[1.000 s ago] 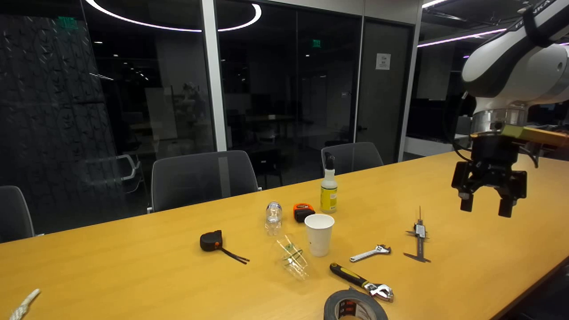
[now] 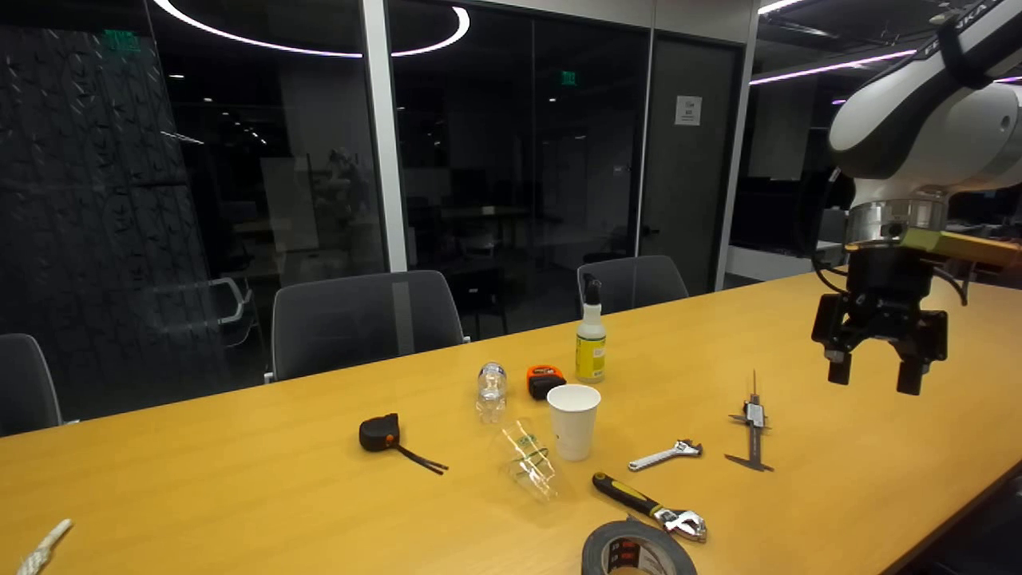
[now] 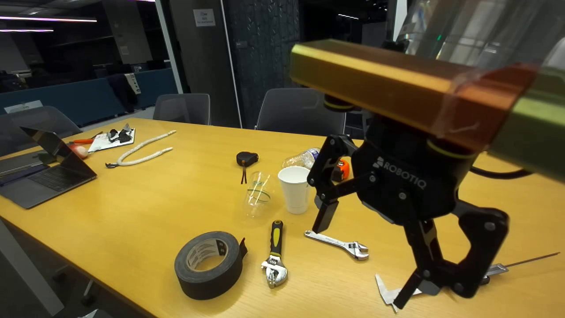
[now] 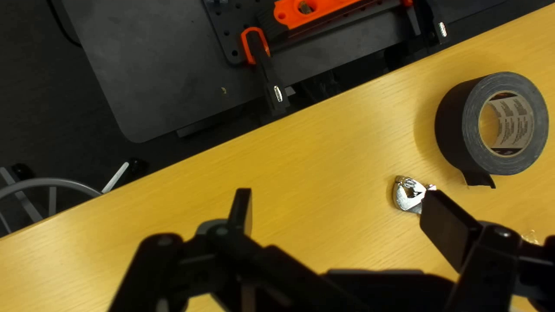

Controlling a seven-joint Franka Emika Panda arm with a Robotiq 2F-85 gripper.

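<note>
High above the table's right side, my gripper (image 2: 874, 382) hangs open, its fingers wide apart with nothing between them. In the wrist view, bare wood shows between the two fingertips. A caliper (image 2: 754, 427) lies on the table in front of and below the gripper. Left of it rest a small silver wrench (image 2: 666, 454) and a larger wrench with a black and yellow handle (image 3: 276, 251). An upright white paper cup (image 2: 574, 422) stands beyond them, and a clear plastic cup (image 3: 258, 195) lies on its side close by. A roll of black tape (image 4: 493, 123) sits near the table edge.
Further back are a spray bottle (image 2: 591, 340), a clear bottle (image 2: 491, 392), an orange tape measure (image 2: 545, 380) and a black tape measure (image 2: 380, 433). A laptop (image 3: 52, 169) and white rope (image 3: 145, 150) occupy the far left. Wide stretches of table are bare.
The gripper stays open and sits almost where it was, a touch lower. The clear plastic cup on its side has turned or shifted slightly; the other objects have not moved.
</note>
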